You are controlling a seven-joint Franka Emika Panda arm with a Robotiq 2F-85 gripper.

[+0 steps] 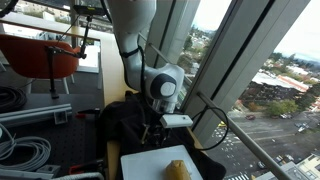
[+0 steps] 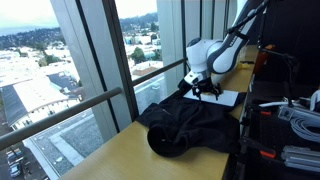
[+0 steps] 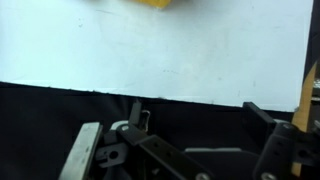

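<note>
A yellow-orange object [image 1: 178, 170] lies on the white board [image 1: 142, 165] in exterior view 1. Only a sliver of that object [image 3: 156, 2] shows at the top edge of the wrist view, with the board [image 3: 190, 60] filling much of the picture. My gripper is open; its fingers stand wide apart over black cloth by the board's near edge, with nothing between them. From the second exterior view, the gripper [image 2: 208, 93] hangs low over the board and cloth, but its fingertips are too small to make out.
Black cloth [image 2: 188, 124] covers much of the wooden table, with a dark round opening [image 2: 168, 142] near its front. Bare wood [image 2: 120, 158] is free at the front. A metal rail [image 2: 62, 116] runs along the windows. Coiled cables [image 1: 25, 150] lie beside the table.
</note>
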